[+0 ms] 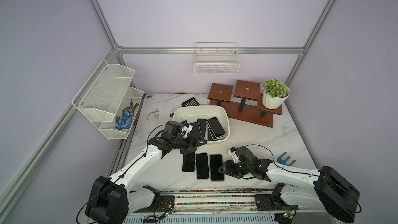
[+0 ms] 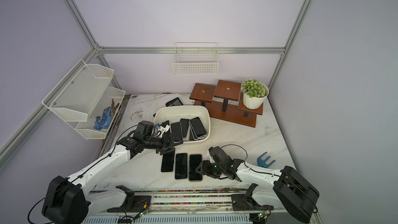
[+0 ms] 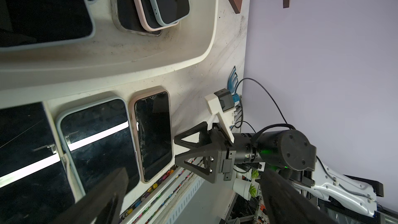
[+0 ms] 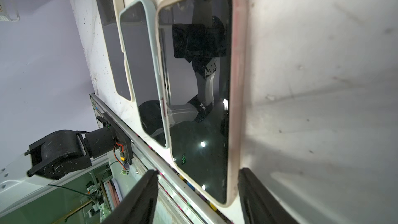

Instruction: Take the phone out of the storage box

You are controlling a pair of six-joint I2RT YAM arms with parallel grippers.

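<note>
The white storage box (image 1: 179, 112) holds several dark-screened phones, among them a stack with a light-cased phone (image 1: 216, 127) on top. Three phones lie face up in a row in front of it: a cream-cased phone (image 1: 188, 163), a light-blue-cased phone (image 1: 202, 166) and a pink-cased phone (image 1: 216, 166). Over the box's front left edge, my left gripper is open and empty. My right gripper is partly open at the near right end of the pink-cased phone, its fingers (image 4: 143, 197) apart. Whether they touch the phone is unclear.
Behind the box lie a black slotted spatula (image 1: 190, 102) and a brown tiered stand (image 1: 241, 113) bearing a potted plant (image 1: 273, 99). A blue fork-like tool (image 1: 286, 158) lies at the right. Table between box and tool is clear.
</note>
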